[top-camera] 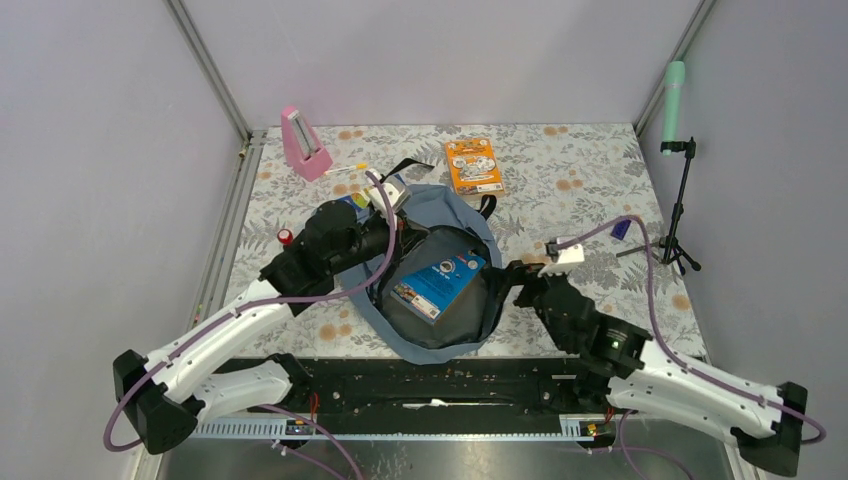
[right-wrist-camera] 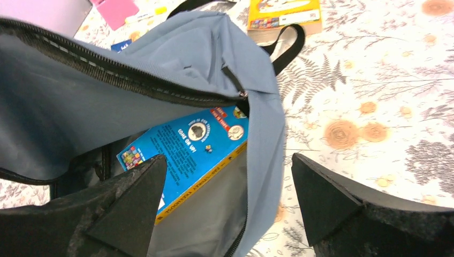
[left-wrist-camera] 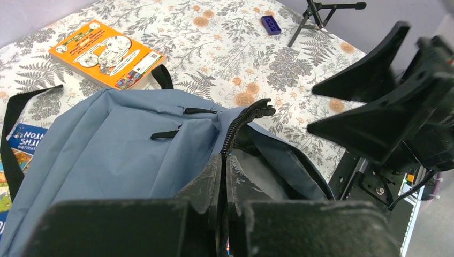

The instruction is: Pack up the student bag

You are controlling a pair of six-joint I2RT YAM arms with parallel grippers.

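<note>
The blue-grey student bag lies open at the front of the table. Inside it rests a blue book, tilted against the dark lining. My left gripper is shut on the bag's zippered edge, holding that flap raised. Just beyond the bag's right rim, my right gripper stands open; its fingers are spread wide with nothing held between them. An orange book lies flat behind the bag. Partly covered by the bag's left side is another blue book.
A pink stand-like object sits at the back left, with a yellow-tipped stick beside it. A small red-capped bottle stands left. On the right are a dark blue block and a tripod. The back right tabletop is clear.
</note>
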